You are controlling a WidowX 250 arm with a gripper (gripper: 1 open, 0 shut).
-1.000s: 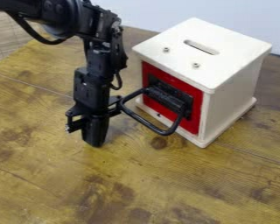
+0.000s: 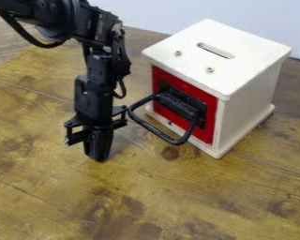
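My black gripper (image 2: 97,141) hangs low over the wooden floor, its fingertips down at the surface, left of a white wooden box (image 2: 228,56) with a slot on top. The box's red front panel (image 2: 167,86) faces toward the gripper and carries a black fixture with a black looped handle (image 2: 169,137) sticking out toward me. The gripper stands left of that handle; whether its fingers are open or shut is hard to make out.
Bare wooden boards (image 2: 140,202) fill the foreground and left. A woven mat (image 2: 3,42) lies at the upper left. A pale wall is behind the box at the upper right.
The gripper has shifted very slightly; the box and its handle look unchanged.
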